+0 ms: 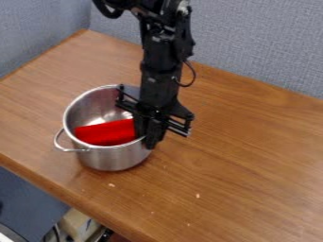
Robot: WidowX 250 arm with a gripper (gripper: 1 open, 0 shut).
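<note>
A steel pot (108,159) with wire handles stands on the wooden table, left of centre. A red object (104,133) lies inside it. My black gripper (147,134) is low over the pot's right side, its fingers reaching down at the rim and partly over the inside. It hides part of the red object and the rim. The frame does not show clearly how the fingers stand or whether anything is between them.
The wooden table (240,170) is clear to the right and at the back left. Its front-left edge borders a dark area. Grey padded walls (252,47) stand behind.
</note>
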